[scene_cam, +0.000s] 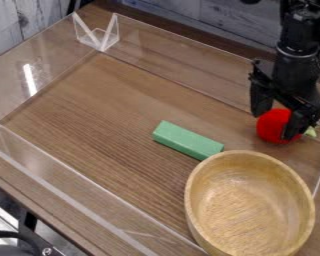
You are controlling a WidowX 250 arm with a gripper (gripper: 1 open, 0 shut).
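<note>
My gripper [280,106] hangs at the right side over a red round object [278,127], its dark fingers reaching down around the sides of that object. A small pale green bit shows behind the red object's right side. A green block [188,140] lies to the left and nearer, apart from the gripper. A large empty tan bowl [243,200] fills the lower right.
A clear V-shaped plastic piece [93,32] stands at the back left. The wooden table [76,110] is otherwise clear across its middle and left. The table's edge runs along the left.
</note>
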